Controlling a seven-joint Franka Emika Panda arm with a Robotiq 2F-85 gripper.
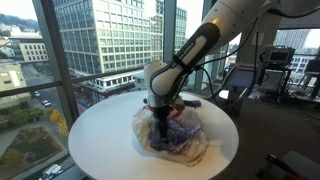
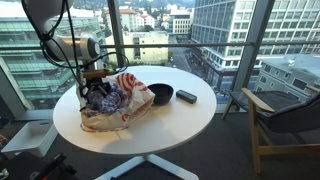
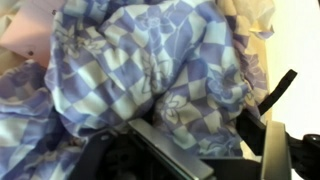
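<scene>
A blue and white checked cloth [image 3: 150, 70] lies crumpled and fills much of the wrist view. In exterior view 2 the cloth [image 2: 104, 99] rests on and partly inside a pale bag with red stripes [image 2: 135, 88]. My gripper is right over the cloth, its fingers [image 3: 172, 152] apart, with patterned fabric showing in the gap. Whether the fingers touch the fabric I cannot tell. Exterior view 1 shows the gripper [image 1: 159, 124] low over the bundle, and the arm hides part of the bag there.
The round white table [image 2: 190, 122] is mostly bare around the bundle. A black bowl [image 2: 160, 94] stands just right of the bag in exterior view 2, with a small dark box [image 2: 186, 96] beyond it. An empty chair [image 2: 270, 110] is off to the right.
</scene>
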